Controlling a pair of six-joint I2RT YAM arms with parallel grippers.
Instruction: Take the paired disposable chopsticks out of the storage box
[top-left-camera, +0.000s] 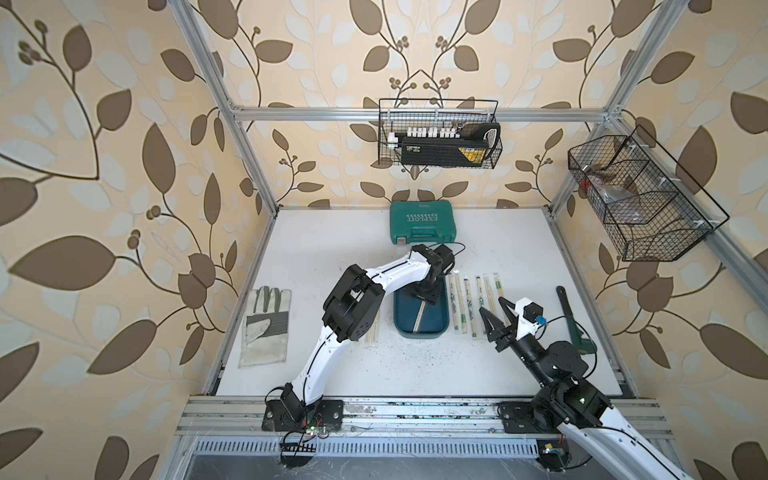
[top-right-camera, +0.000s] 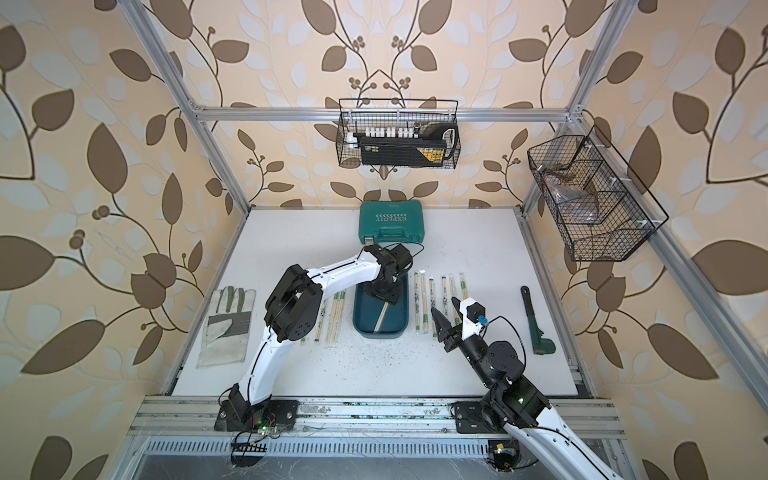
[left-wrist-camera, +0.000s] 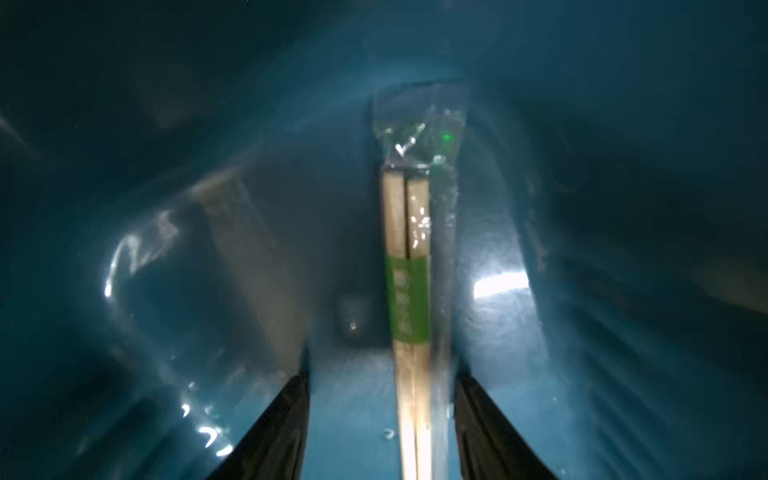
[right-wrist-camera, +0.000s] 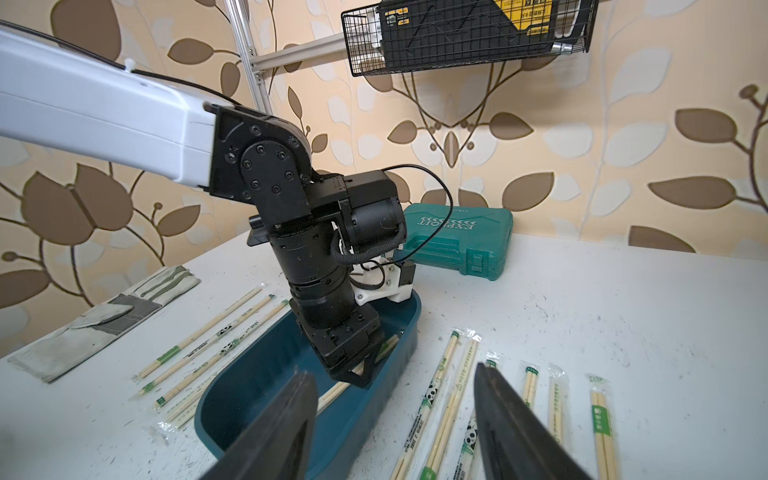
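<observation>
One wrapped pair of chopsticks (left-wrist-camera: 410, 300) with a green band lies on the floor of the dark blue storage box (top-left-camera: 421, 334). My left gripper is down inside the box, open, one finger on each side of the pair; I cannot tell if either touches it. In the top views the left hand covers the pair's far end. My right gripper stands open over the right side of the table, nothing between its fingers. Wrapped chopstick pairs (right-wrist-camera: 448, 400) lie in a row right of the box, and more pairs (right-wrist-camera: 212, 348) lie on its left.
A green tool case (top-left-camera: 422, 221) stands behind the box. Work gloves (top-left-camera: 266, 328) lie at the far left, and a green-handled tool (top-left-camera: 573, 320) at the far right. The table's front strip is clear.
</observation>
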